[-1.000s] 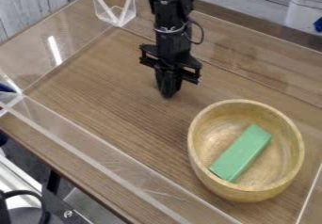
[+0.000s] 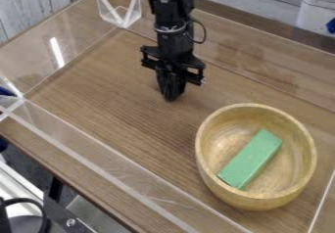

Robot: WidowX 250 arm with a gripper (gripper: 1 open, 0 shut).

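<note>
My gripper point(image 2: 170, 80) hangs from the top centre of the camera view, low over the wooden table, its dark fingertips at or close to the surface. Whether it is open or shut, and whether anything is between the fingers, is too dark and small to tell. To the lower right sits a round wooden bowl point(image 2: 217, 139) with a green block point(image 2: 250, 159) lying in it.
A clear, V-shaped plastic piece point(image 2: 119, 7) stands at the upper left. Something white and blue point(image 2: 8, 102) is at the left edge, and dark cables point(image 2: 26, 212) are in the lower left corner. The table point(image 2: 105, 149) is largely clear.
The gripper has shifted slightly to the left and its outline looks a little different. The bowl and block stay where they were.
</note>
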